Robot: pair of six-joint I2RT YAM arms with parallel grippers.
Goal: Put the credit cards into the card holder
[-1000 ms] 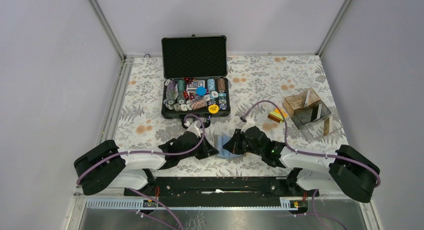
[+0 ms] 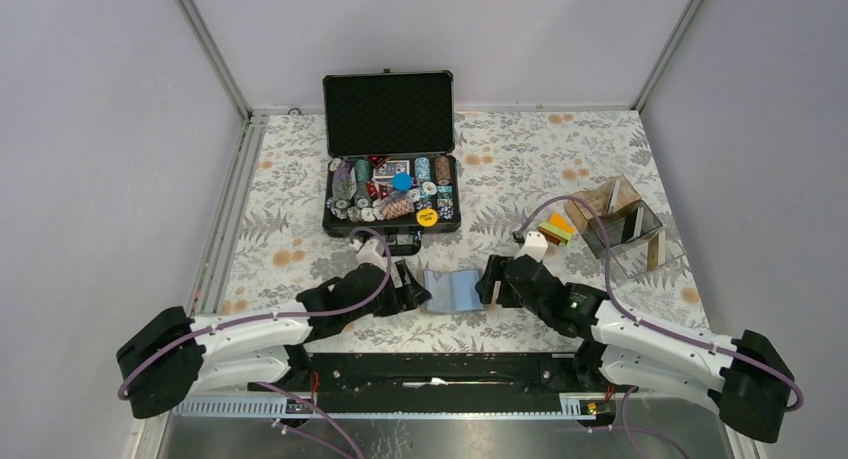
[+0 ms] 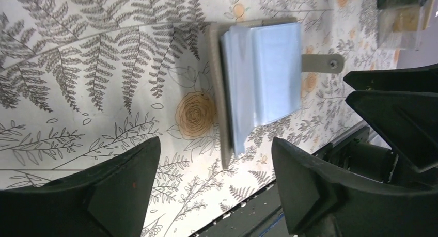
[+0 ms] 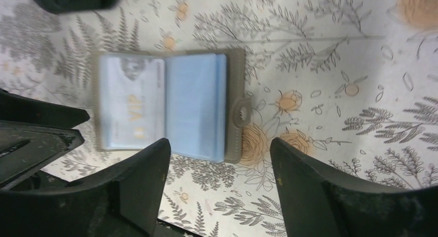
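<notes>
An opened card holder (image 2: 452,291) with blue sleeves lies flat on the patterned table between the grippers; in the right wrist view the holder (image 4: 193,108) shows a pale card marked VIP (image 4: 133,103) in its far-left sleeve. My left gripper (image 2: 412,285) is just left of the holder, open with nothing between its fingers. My right gripper (image 2: 492,279) is just right of it, also open and empty. Both wrist views show the holder's edge beyond the fingertips.
An open poker-chip case (image 2: 390,191) stands behind the holder. Clear bins (image 2: 625,229) and orange-yellow items (image 2: 556,228) lie at the right. The table's front edge is close below.
Both grippers have moved outward from the holder, left one leftward, right one rightward, and stand more open. The holder now lies spread flat.
</notes>
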